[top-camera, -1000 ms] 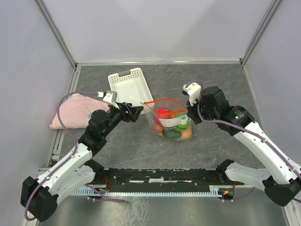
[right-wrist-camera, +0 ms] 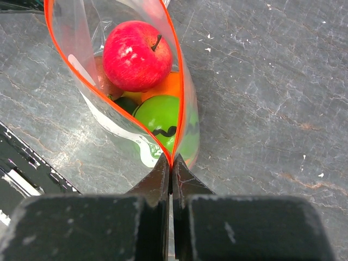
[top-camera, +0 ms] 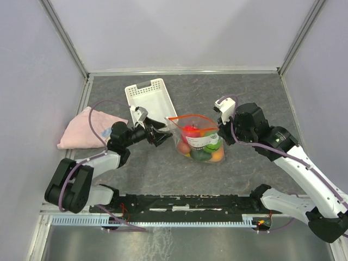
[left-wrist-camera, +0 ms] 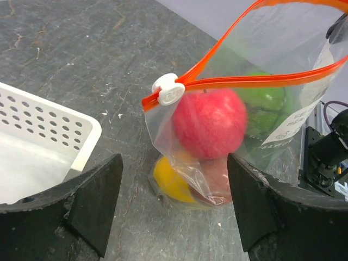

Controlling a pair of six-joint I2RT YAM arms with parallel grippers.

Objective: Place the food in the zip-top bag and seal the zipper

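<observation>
The clear zip top bag (top-camera: 187, 145) stands on the table with its orange-edged mouth gaping. Inside are a red apple (right-wrist-camera: 137, 56), a green pepper-like item (right-wrist-camera: 163, 119) and several other foods. At the mouth's left corner sits the white zipper slider (left-wrist-camera: 168, 89). My left gripper (top-camera: 166, 132) is open just left of that corner; between its fingers there is nothing, and the bag lies ahead of them. My right gripper is shut on the opposite corner of the bag's orange zipper edge.
A white perforated basket (top-camera: 155, 100) stands behind and left of the bag, close to my left gripper. A pink cushion-like cloth (top-camera: 89, 130) lies at far left. Table surface is bare in front of the bag and at the back right.
My left arm has swung and its wrist has turned, the gripper staying near the bag's left corner and open. My right gripper and the bag have shifted slightly to the right.
</observation>
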